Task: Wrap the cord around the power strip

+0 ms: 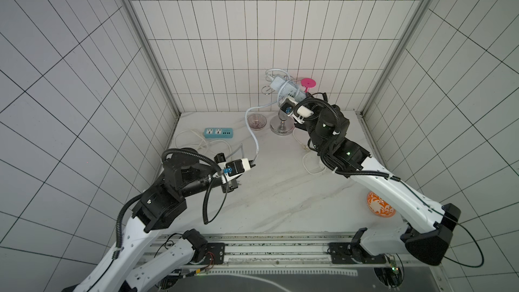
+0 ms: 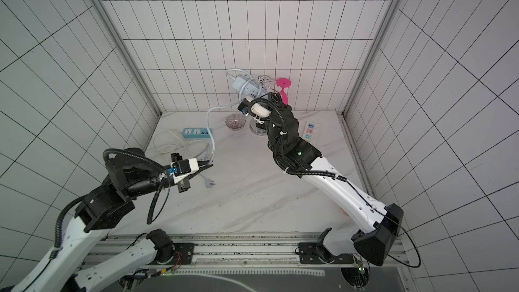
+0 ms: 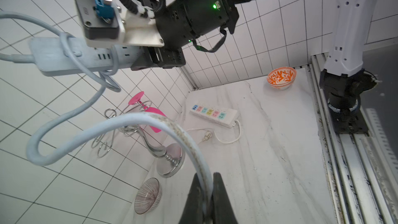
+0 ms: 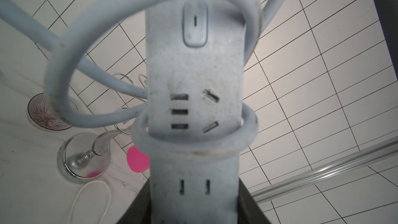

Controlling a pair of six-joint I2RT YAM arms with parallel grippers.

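Note:
My right gripper is shut on a pale blue-grey power strip [image 4: 194, 66], lifted off the table near the back wall. The strip's thick cord [image 4: 199, 145] loops around its body, with a wider, looser loop standing off to one side. From the strip the cord sags across to my left gripper, whose fingers close on it; in the top left view that gripper [image 1: 253, 163] hangs over the left-middle table. The cord's plug [image 2: 209, 182] shows in the top right view, beside the left gripper.
A teal power strip [image 1: 218, 133] lies at the left. A striped bowl [image 1: 256, 121] and a metal stand [image 1: 281, 125] with a pink piece [image 1: 308, 82] stand at the back. An orange bowl [image 1: 381, 204] sits front right; a white strip [image 3: 214, 115] lies on the right.

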